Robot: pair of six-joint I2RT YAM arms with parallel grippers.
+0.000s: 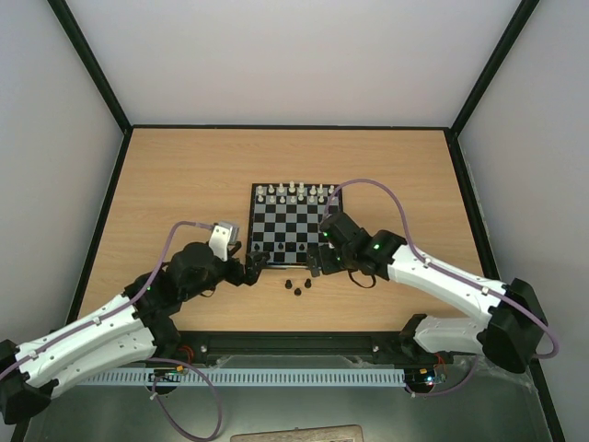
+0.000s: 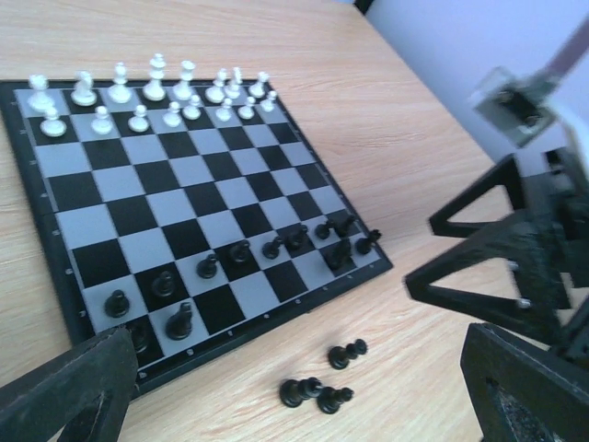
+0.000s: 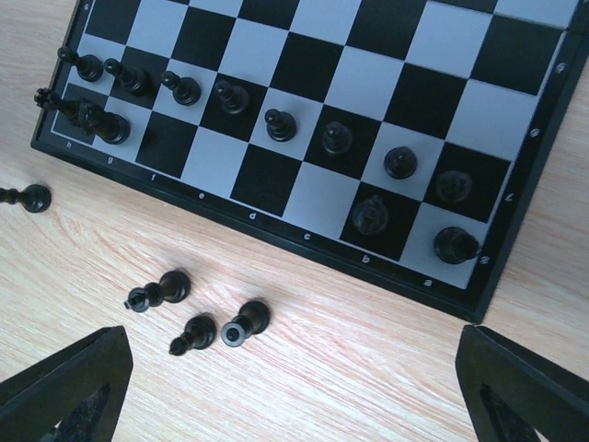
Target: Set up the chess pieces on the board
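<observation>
The chess board [image 1: 290, 221] lies mid-table, with white pieces [image 2: 120, 87] in two rows along its far side. A row of black pawns [image 3: 281, 125] spans the near side. Behind it, dark pieces stand at the two ends, such as the corner piece [image 3: 456, 244], and the middle squares are bare. On the wood before the board are three black pieces [image 3: 248, 322] close together and another black piece [image 3: 23, 198] off the left corner. My left gripper [image 1: 247, 267] is open by the near-left corner. My right gripper [image 1: 321, 260], also open, hovers over the near-right corner; neither holds anything.
The two grippers are close together, and the right gripper's fingers [image 2: 469, 285] show in the left wrist view. Bare wood [image 1: 184, 170] surrounds the board, widest at the back and sides. Walls [image 1: 294, 64] enclose the table.
</observation>
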